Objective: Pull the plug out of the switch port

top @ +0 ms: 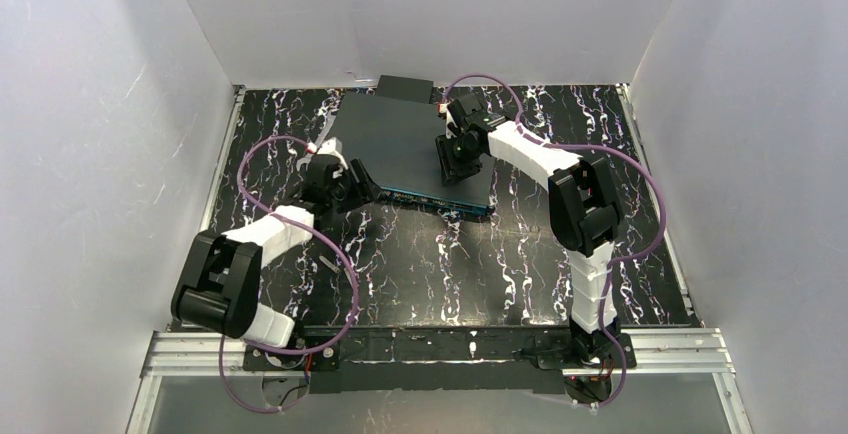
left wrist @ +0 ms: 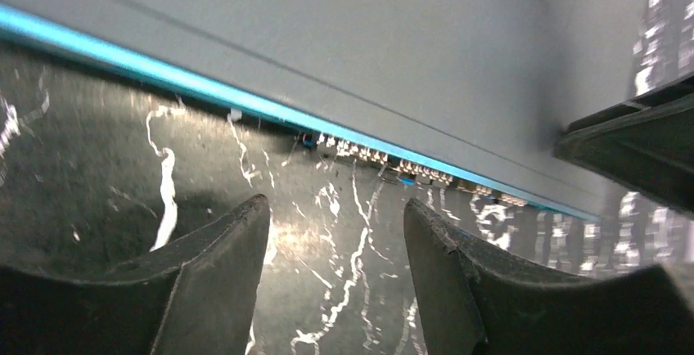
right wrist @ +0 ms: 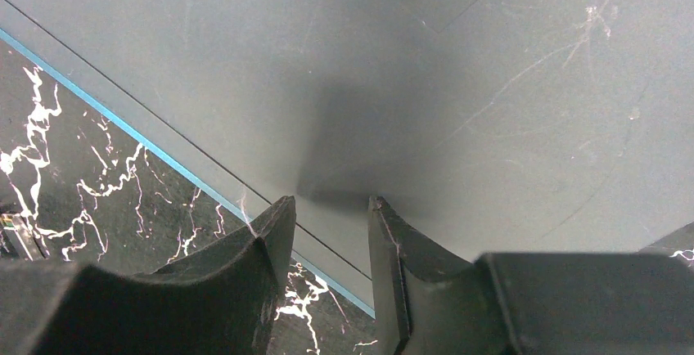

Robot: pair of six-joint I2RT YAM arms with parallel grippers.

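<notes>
The switch (top: pixel 405 144) is a broad dark slab with a blue front edge, set at a slant on the table. Along that edge in the left wrist view runs a row of ports (left wrist: pixel 356 150); a small blue piece (left wrist: pixel 407 180) shows among them, and I cannot tell whether it is a plug. My left gripper stands open near the front edge, nothing between its fingers. Over the switch's right part, my right gripper has its fingers a little apart, with the lid, its blue front edge and the marbled table behind the gap.
A small pale stick (top: pixel 329 265) lies on the dark marbled table, left of centre. A dark flat panel (top: pixel 405 88) is at the switch's back. Purple hoses (top: pixel 352 284) loop along both arms. The front middle of the table is clear.
</notes>
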